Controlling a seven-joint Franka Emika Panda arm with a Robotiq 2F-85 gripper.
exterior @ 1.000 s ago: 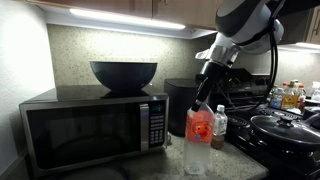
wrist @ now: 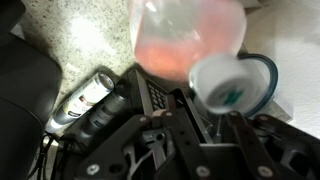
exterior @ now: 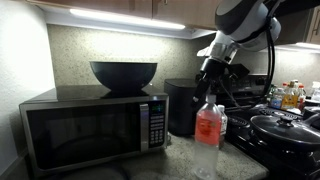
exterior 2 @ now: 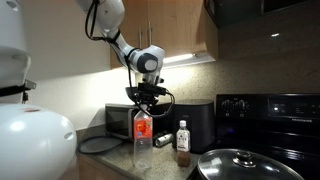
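Observation:
A clear plastic bottle with an orange label point(exterior: 207, 128) stands upright on the counter in front of the microwave. My gripper point(exterior: 209, 95) is right over its top, pointing down. From the other side, the same bottle point(exterior 2: 143, 152) shows below the gripper point(exterior 2: 147, 103). In the wrist view, the white cap point(wrist: 222, 84) lies close by the fingertips, blurred, and the orange label shows beyond it. Whether the fingers touch the cap or have closed on it cannot be told.
A brown bottle with a white cap point(exterior 2: 183, 143) stands nearby on the counter. The microwave point(exterior: 95, 130) carries a black bowl point(exterior: 123, 74). To the right, a lidded pan point(exterior: 285, 130) sits on the stove. A silver can point(wrist: 88, 97) lies near the bottle.
In exterior view 1, the labelled bottle and my gripper have both shifted a little to the right. The brown bottle behind is now more covered.

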